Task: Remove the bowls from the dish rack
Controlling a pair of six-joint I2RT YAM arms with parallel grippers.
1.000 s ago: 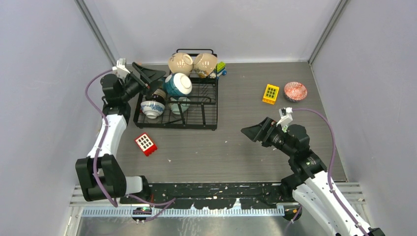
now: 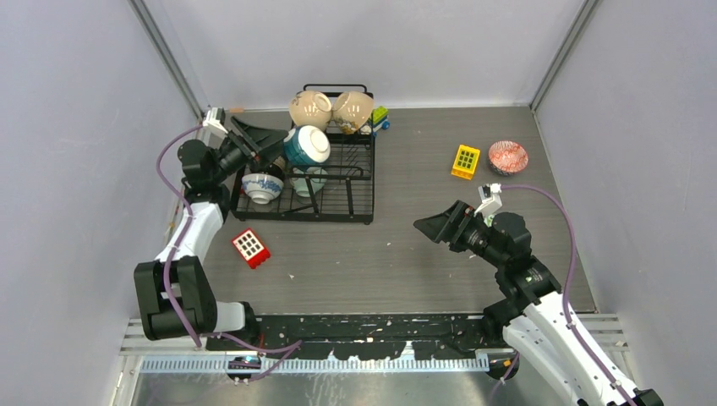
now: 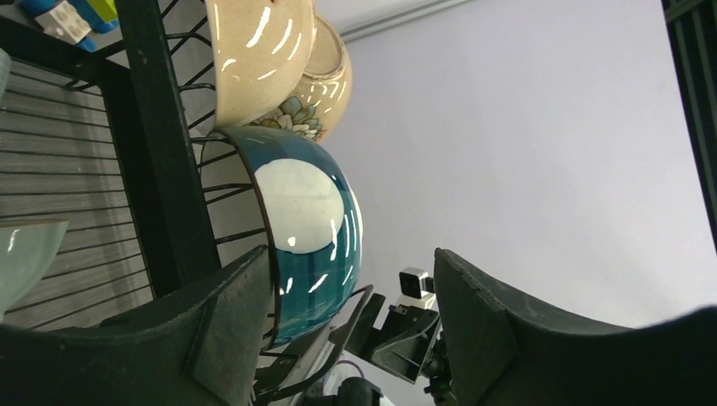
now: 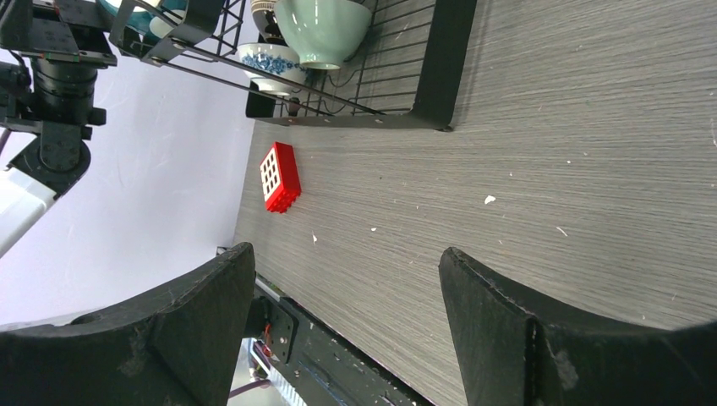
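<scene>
The dish rack (image 2: 342, 217) holds two beige bowls (image 2: 310, 107) at the back, a teal bowl (image 2: 308, 145) on its upper tier, and a blue-patterned bowl (image 2: 262, 188) and celadon bowl (image 4: 323, 32) lower. In the left wrist view, my left gripper is open at the teal bowl's edge, one finger close beside the rim, not shut on it. My right gripper (image 2: 435, 222) stands open and empty over the table, right of the rack.
A red-patterned bowl (image 2: 508, 156) and yellow block (image 2: 466, 161) sit at the right. A red block (image 2: 251, 248) lies before the rack; the middle table is clear.
My left arm has moved slightly right, toward the teal bowl, over the last second. The right arm and the bowls have not visibly moved.
</scene>
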